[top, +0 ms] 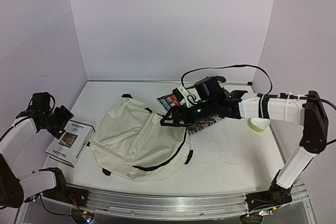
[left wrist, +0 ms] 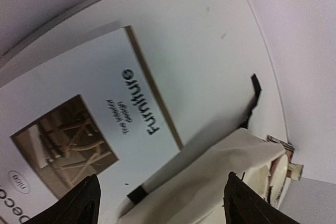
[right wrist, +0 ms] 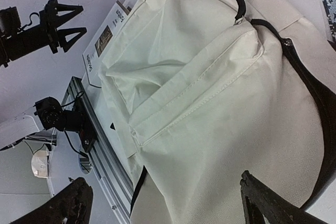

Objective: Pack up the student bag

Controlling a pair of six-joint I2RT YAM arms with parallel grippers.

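Observation:
A white box-like book (top: 69, 141) lettered "Furniture" and "Decorate" lies flat at the table's left side. My left gripper (top: 64, 120) is over its far edge, open and empty; in the left wrist view the book (left wrist: 113, 98) shows with clear space between the fingers. The cream bag (top: 126, 140) lies slumped at the middle left, its dark zip (top: 163, 165) curving along the near right side. Over the bag's right part, my right gripper (top: 170, 118) stands open, and its fingers (right wrist: 76, 203) are wide apart above the cream cloth. Whether they touch it I cannot tell.
Behind the right gripper lies a patterned flat item (top: 168, 101), partly hidden by the arm. A small white and green bowl (top: 259, 124) sits at the right. The front right of the table is clear, and walls close in the sides and back.

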